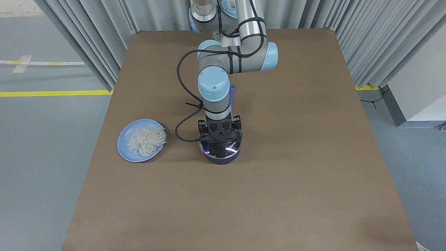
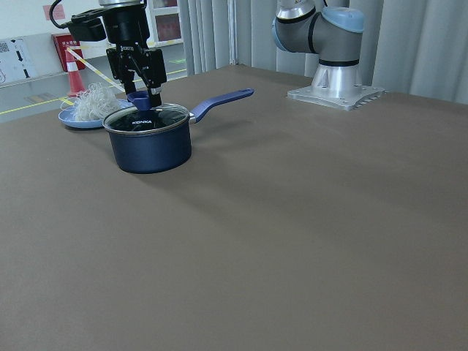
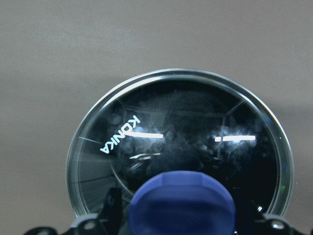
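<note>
A dark blue saucepan (image 2: 150, 153) with a glass lid (image 3: 181, 117) and a long blue handle (image 2: 227, 97) stands on the brown table. My gripper (image 2: 142, 91) points down over the lid, with its fingers on either side of the blue lid knob (image 3: 181, 205). In the wrist view the fingertips are blurred at the bottom edge, so I cannot tell whether they are closed on the knob. In the front view the arm's wrist housing covers the knob.
A blue plate (image 1: 124, 144) with white noodles (image 1: 146, 140) lies left of the pan in the front view. The table (image 1: 292, 175) is clear to the right and in the foreground. Grey curtains line the back.
</note>
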